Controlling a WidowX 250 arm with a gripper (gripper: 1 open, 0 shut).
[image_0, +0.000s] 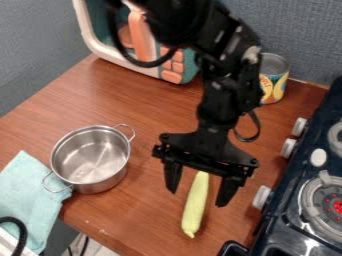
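Note:
My black gripper (199, 183) hangs over the wooden table with its two fingers apart, open, above a pale yellow-green elongated object (194, 208), perhaps a corn cob or toy vegetable, that lies lengthwise on the table. Nothing shows held between the fingers; the upper end of that object reaches up under the gripper.
A steel pot (91, 166) and light blue cloth (32, 186) are at the left. A black stove (309, 230) lines the right. A can (271, 80) and a toy kitchen unit (99, 28) stand at the back. The table's back left holds the toy kitchen unit.

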